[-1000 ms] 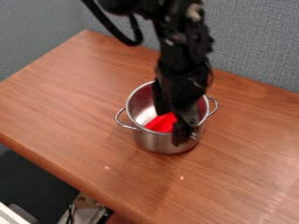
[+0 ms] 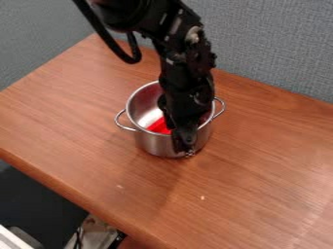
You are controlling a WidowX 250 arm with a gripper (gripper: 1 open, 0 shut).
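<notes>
A steel pot (image 2: 148,138) with two side handles stands on the wooden table. My black gripper (image 2: 184,135) hangs down into it, covering its right part. A red object (image 2: 159,125) lies inside the pot, partly hidden by the gripper. Whether the fingers hold anything cannot be seen.
The wooden table (image 2: 260,185) is clear around the pot. Grey partition walls (image 2: 274,49) stand behind it. Past the table's lower left edge are a dark gap and some pale items with cables.
The arm and the pot have shifted left over the last second. The gripper now sits at the pot's right side, and less of the red object shows.
</notes>
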